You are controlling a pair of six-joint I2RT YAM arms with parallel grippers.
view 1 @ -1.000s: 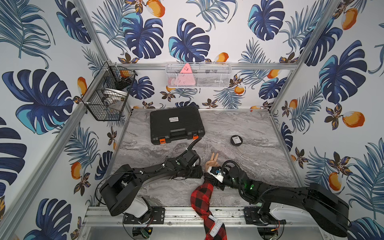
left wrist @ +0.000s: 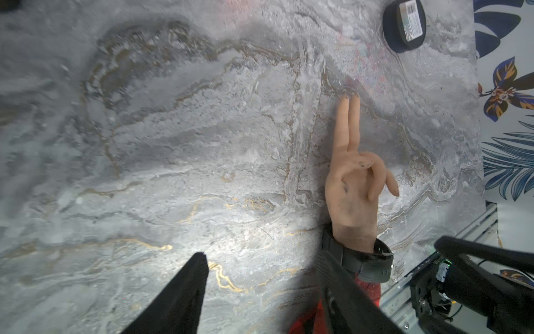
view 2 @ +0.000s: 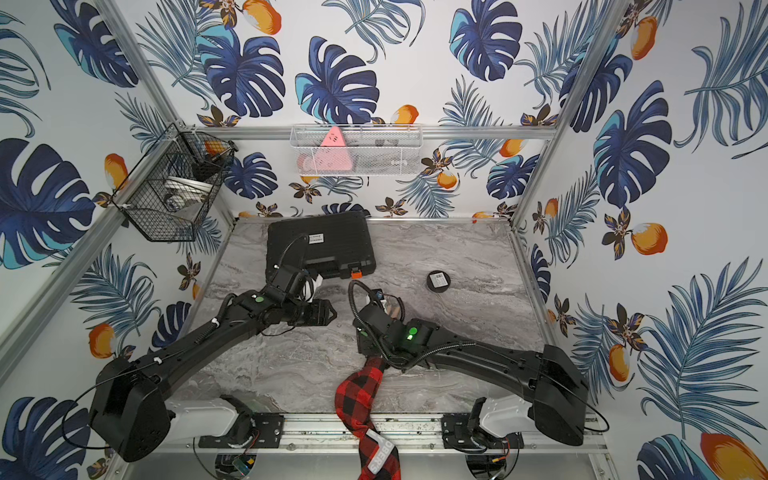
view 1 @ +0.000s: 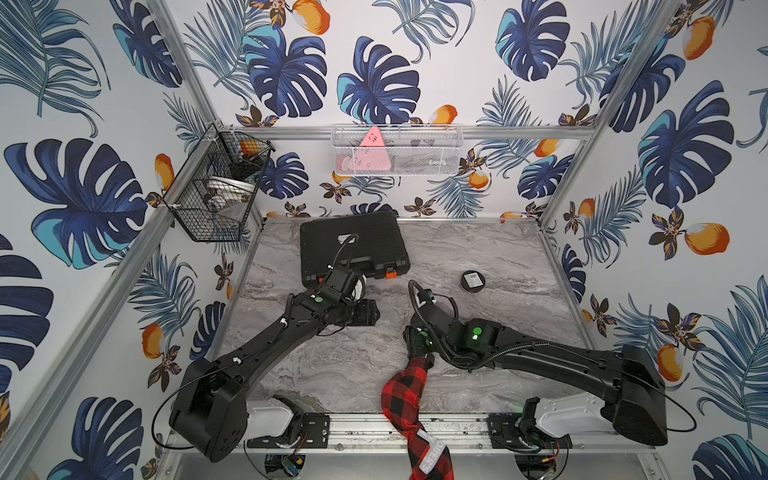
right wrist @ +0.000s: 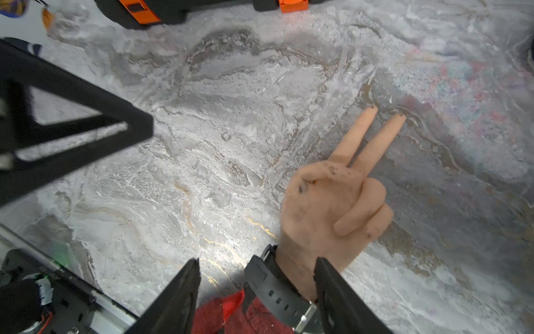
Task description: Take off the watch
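A black watch [left wrist: 361,264] circles the wrist of a model hand [left wrist: 356,194], which lies palm up with two fingers stretched out. Part of its band stands off the skin. From the right wrist view, the watch strap [right wrist: 275,292] shows a pale metal buckle near the lower edge. My right gripper is over the wrist, fingers apart, with the strap appearing below the gap; no grip on it shows. To the left of the hand, my left gripper is open above bare table. The right arm hides most of the hand from above.
Behind the left arm lies a black case [view 1: 352,240] with orange latches. A round black object [view 1: 473,280] sits back right. The plaid red sleeve [view 1: 406,396] runs over the front edge. Table at left and right is clear.
My left gripper has drawn back leftward, away from the hand. The right arm has moved and now covers the hand from above.
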